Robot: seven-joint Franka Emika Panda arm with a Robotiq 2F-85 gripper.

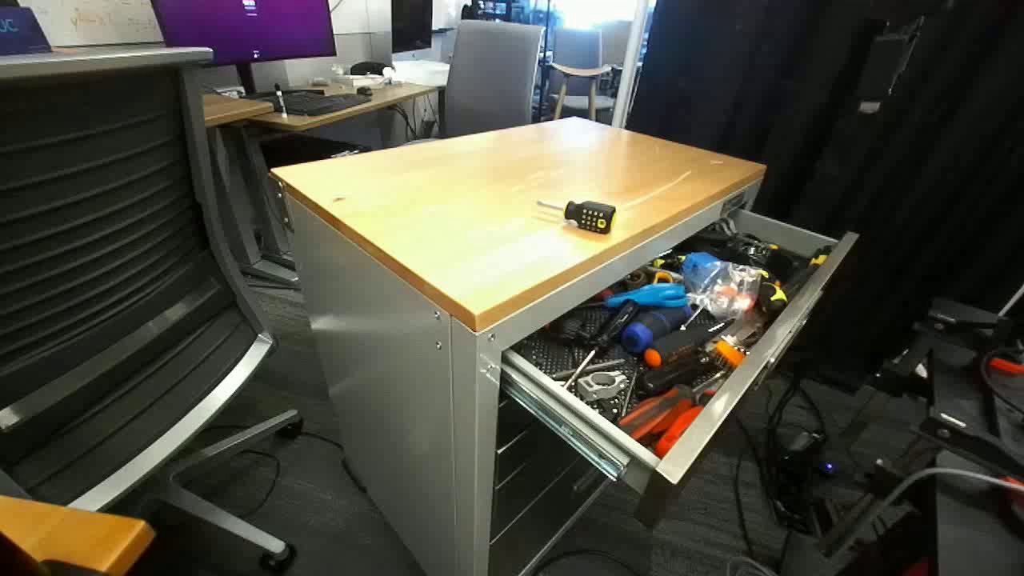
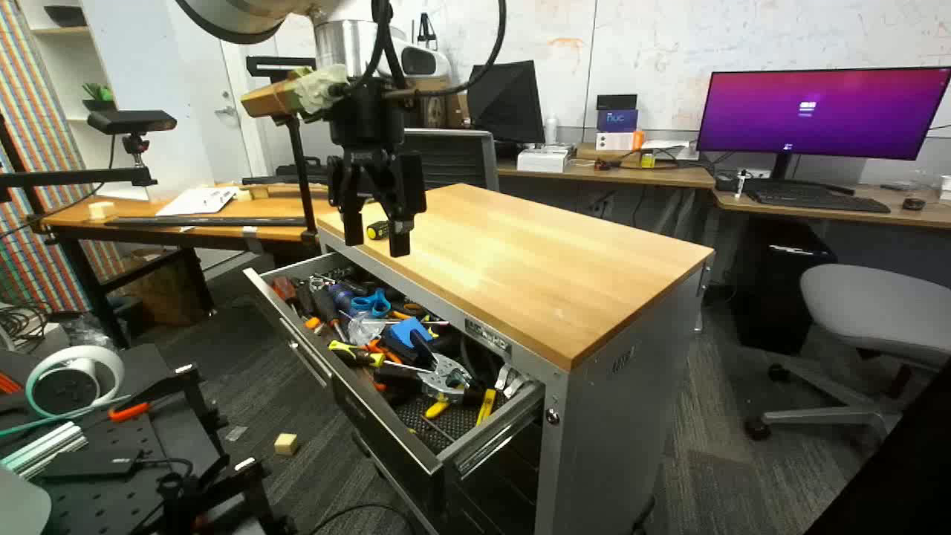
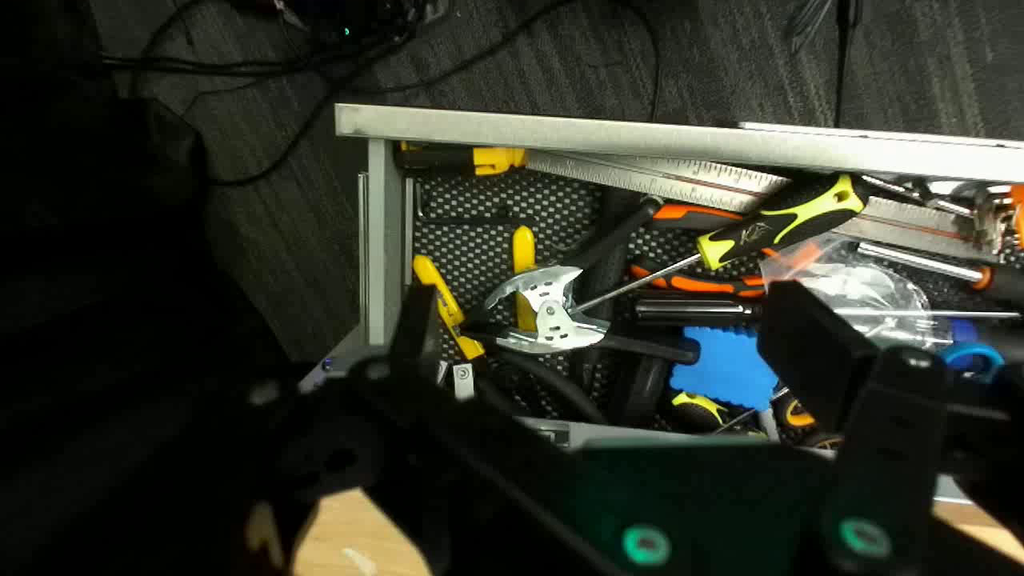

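Note:
In exterior view 2 my gripper hangs above the drawer side of the cabinet, open, with nothing between its fingers. Below it, the top drawer is pulled well out and crowded with hand tools. On the wooden cabinet top, near the edge above the drawer, lies a stubby black and yellow screwdriver; in exterior view 2 the gripper partly covers it. Looking down, the wrist view has a silver spring clamp, a black and yellow screwdriver and a blue block-like item between and beyond the spread fingers.
Orange-handled pliers and blue scissors are among the drawer's contents. An office chair stands beside the cabinet. A small wooden block sits on the floor. Most of the cabinet top is bare.

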